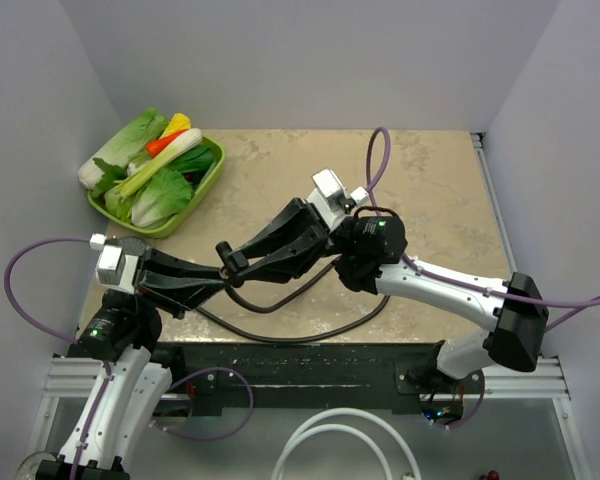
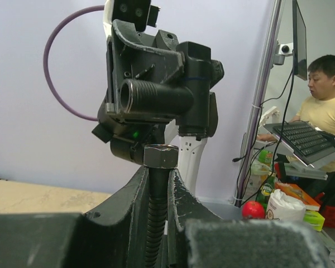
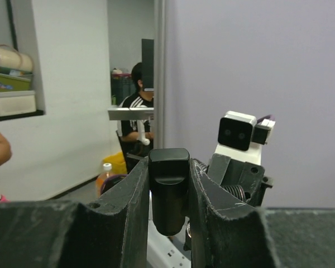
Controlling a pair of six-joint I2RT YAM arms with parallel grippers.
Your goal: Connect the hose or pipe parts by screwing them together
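Note:
My left gripper (image 1: 215, 275) is shut on the upright end of the dark hose, whose hex nut (image 2: 161, 156) tops the ridged tube in the left wrist view. My right gripper (image 1: 248, 265) holds a black fitting between its fingers; in the left wrist view this fitting shows a horizontal threaded port (image 2: 156, 97) above the nut. From the top, the two sit very close above the table; whether they touch is unclear. The hose (image 1: 320, 335) loops on the table below.
A green basket of vegetables (image 1: 155, 230) sits at the back left. White tubing (image 1: 350, 415) lies beyond the front edge. The back and right of the table (image 1: 440, 200) are otherwise clear. People and shelves show beyond the walls.

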